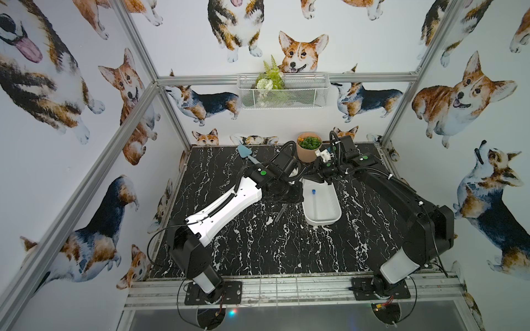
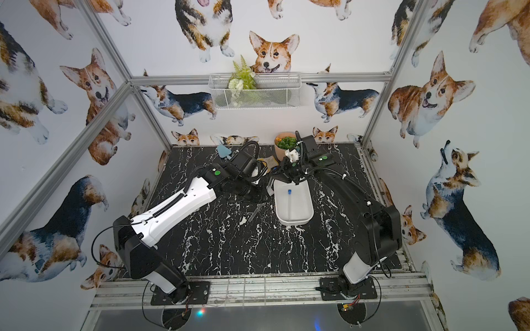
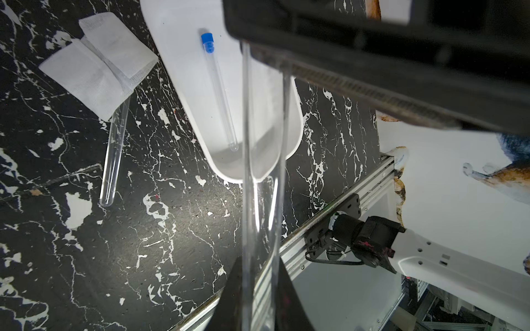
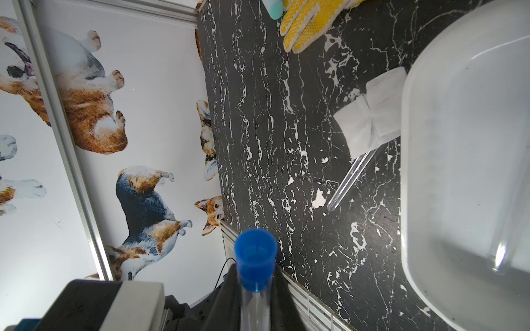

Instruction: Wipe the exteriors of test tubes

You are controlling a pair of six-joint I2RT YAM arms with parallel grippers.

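A long clear tube (image 3: 262, 215) stands in my left gripper, which is shut on it. Its far end is hidden behind the right gripper's dark body. My right gripper is shut on a clear tube with a blue cap (image 4: 255, 256). Whether both hold one and the same tube, I cannot tell. The grippers are close together near the tray's far end in the top views. Another clear tube (image 3: 112, 171) lies on the table, its upper part under a white tissue (image 3: 102, 63). Inside the white tray (image 3: 190, 118) rests a blue-capped tube (image 3: 220, 91).
Behind the arms stands a potted plant (image 1: 309, 143), with a pale blue tool (image 1: 244, 150) to its left. Yellow-dotted gloves (image 4: 309, 22) lie beyond the tissue. The front of the black marbled table (image 1: 270, 253) is clear.
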